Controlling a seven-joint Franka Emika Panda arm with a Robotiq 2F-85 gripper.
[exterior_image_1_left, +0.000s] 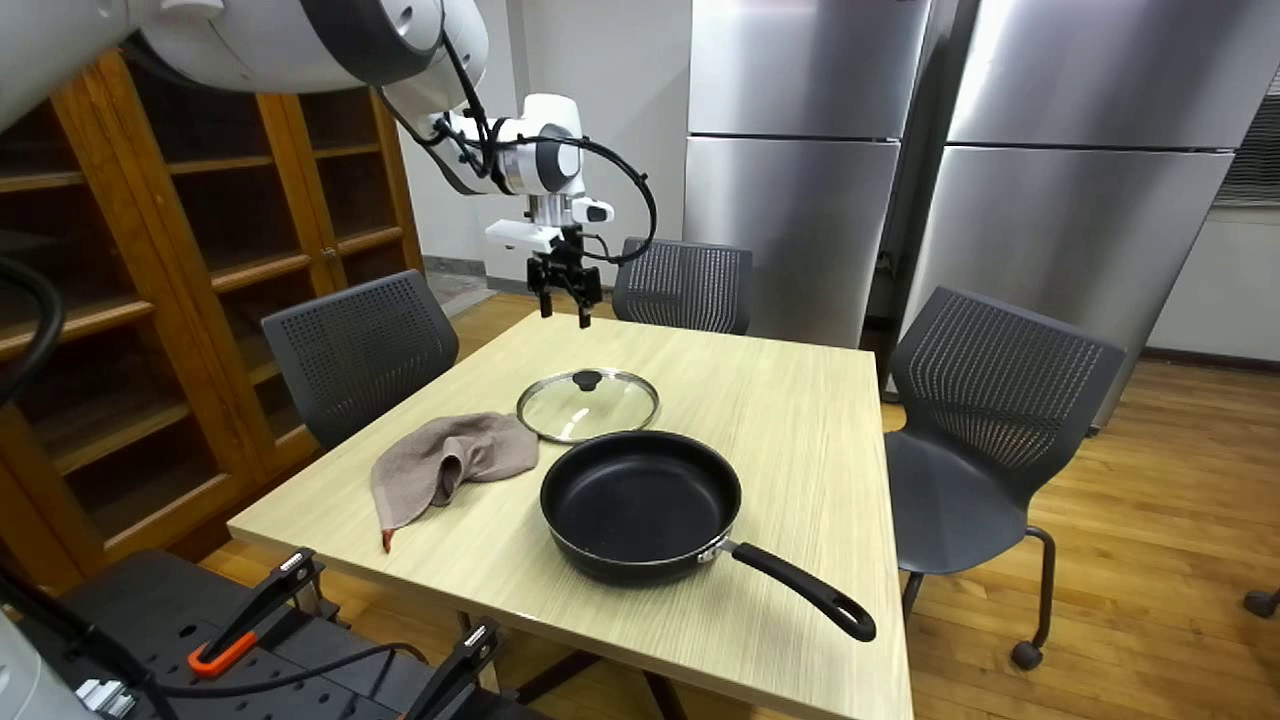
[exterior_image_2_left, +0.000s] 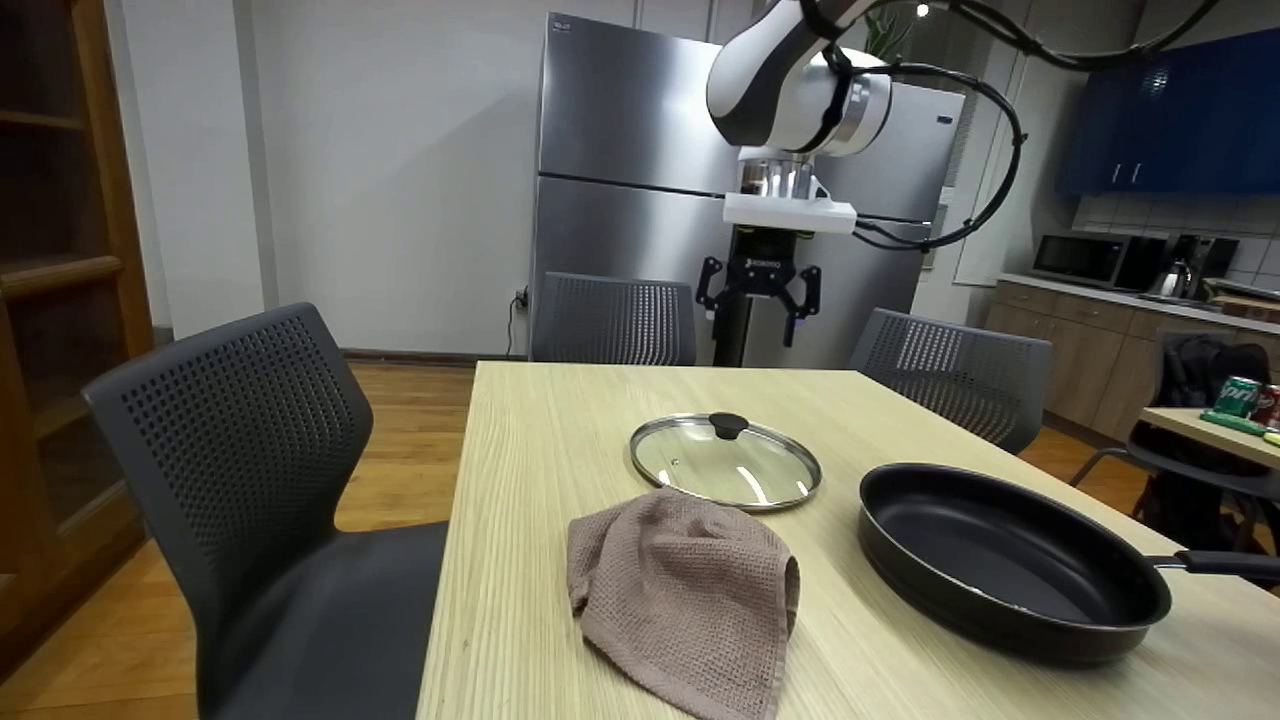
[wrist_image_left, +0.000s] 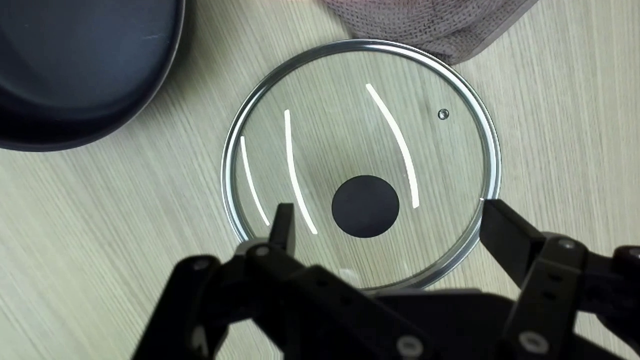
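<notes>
A round glass lid (exterior_image_1_left: 561, 412) with a steel rim lies flat on the table, its black knob (wrist_image_left: 365, 206) facing up. My gripper (exterior_image_1_left: 565, 310) hangs in the air above the table's far part, pointing down. Its fingers stand wide apart with nothing between them; in the wrist view the knob appears in the gap, well below the fingers (wrist_image_left: 283, 227). Near the lid sits a black frying pan (exterior_image_1_left: 642, 498), empty, its handle (exterior_image_1_left: 806, 590) reaching to the front right. A brown cloth (exterior_image_2_left: 690, 588) lies crumpled beside the lid.
The light wooden table (exterior_image_1_left: 792, 420) is clear on its right side and far end. Chairs stand round it, among them a left chair (exterior_image_1_left: 366, 342) and a right chair (exterior_image_1_left: 996, 420). Two clamps (exterior_image_1_left: 258, 612) show at the near edge.
</notes>
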